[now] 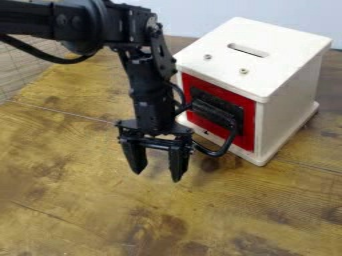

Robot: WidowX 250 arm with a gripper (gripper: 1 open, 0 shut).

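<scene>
My black gripper (pixel 156 160) hangs fingers-down over the wooden table, left of and in front of a white box (pixel 274 65). Its two fingers stand apart with nothing visible between them. The box has a slot and two screws on its sloped top, and a red front panel (pixel 247 106) with a black fitting, partly behind the arm's cable.
The wooden table (pixel 94 210) is bare in front of and left of the gripper. A pale wall stands behind the box, and a light tiled surface shows at the far left.
</scene>
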